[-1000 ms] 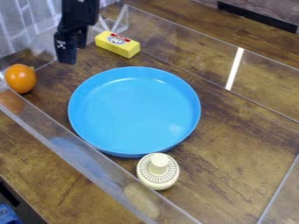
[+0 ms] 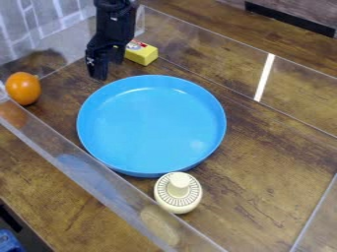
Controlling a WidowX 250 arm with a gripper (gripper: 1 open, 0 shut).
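Observation:
The black gripper [image 2: 101, 57] is at the top left, low over the table beside a yellow box [image 2: 140, 52] with a red label, whose left part it partly hides. Whether the fingers are open or shut is hard to tell. A large blue plate [image 2: 152, 128] lies in the middle of the table. An orange round object [image 2: 22, 88] sits at the left.
A white cylindrical item [image 2: 178, 192] stands below the plate. A clear plastic barrier [image 2: 118, 212] runs along the left. The wooden table [image 2: 263, 157] is bare on the right, with a white strip [image 2: 265, 77] at upper right.
The gripper has moved right toward the yellow box and now covers more of its left part.

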